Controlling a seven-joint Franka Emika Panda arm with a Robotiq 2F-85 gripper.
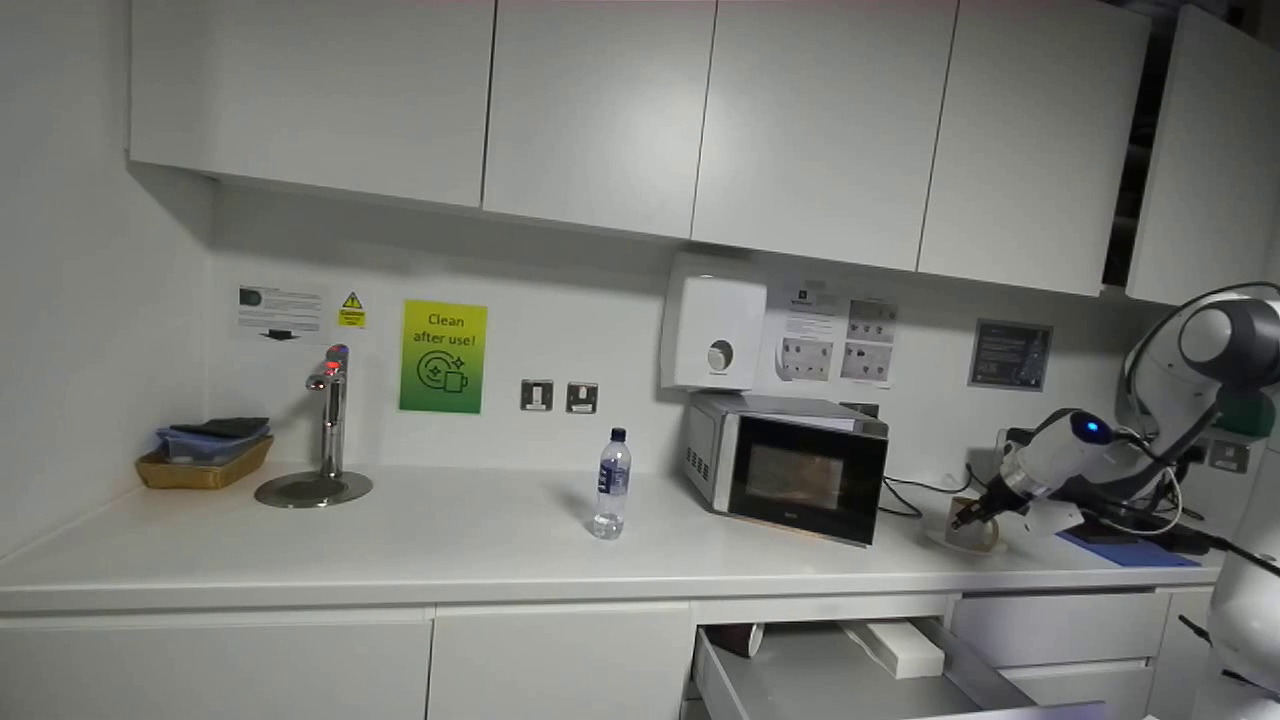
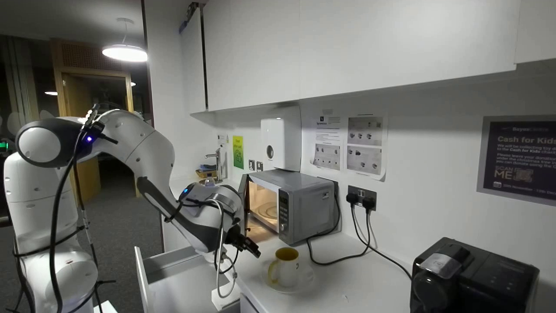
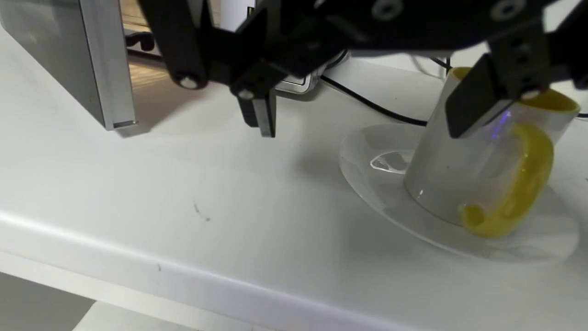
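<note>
A white mug with a yellow inside and yellow handle stands upright on a clear saucer on the counter. My gripper is open, with nothing between its fingers. In the wrist view, its right finger overlaps the mug's upper left side; I cannot tell whether they touch. The left finger is over bare counter. From the second exterior view, the gripper appears beside the mug, near its rim height. The mug's handle faces the counter's front edge.
The microwave stands with its door open and its inside lit. Below the counter a drawer is pulled out. Power cables run behind the mug. A coffee machine and a water bottle also stand on the counter.
</note>
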